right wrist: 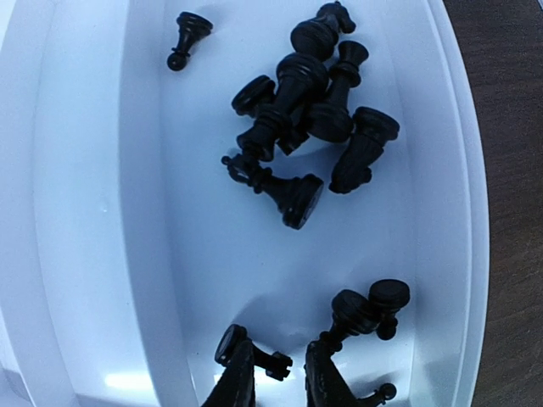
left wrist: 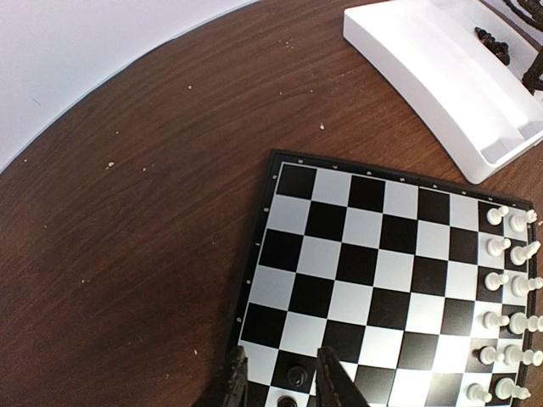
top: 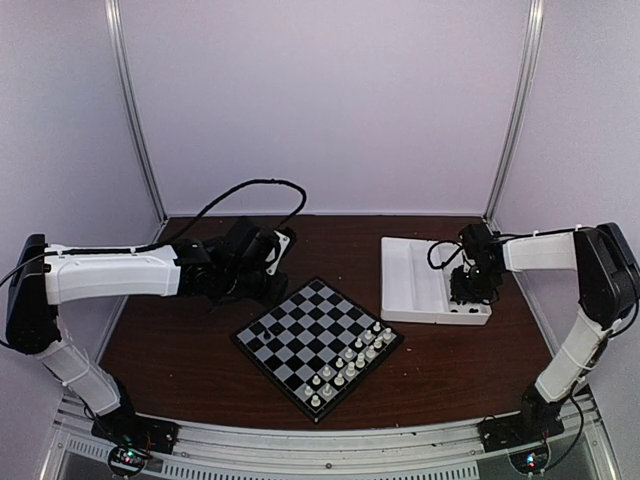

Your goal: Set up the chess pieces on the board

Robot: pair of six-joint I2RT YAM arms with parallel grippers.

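The chessboard [top: 316, 318] lies mid-table, with white pieces [left wrist: 517, 284] standing in two rows along one side. Two black pieces [left wrist: 296, 373] stand near the opposite edge, below my left gripper, which hangs over that side with its fingers apart and nothing seen between them. In the right wrist view, black pieces [right wrist: 288, 203] lie jumbled in a compartment of the white tray [top: 405, 280]. My right gripper is down over that compartment, fingers apart, with a lying black piece [right wrist: 270, 363] just beyond and partly between the fingertips.
The tray's other compartment is empty in the top view. Bare dark wood [top: 190, 350] surrounds the board, most widely on the left. Pale walls enclose the table at the back and sides.
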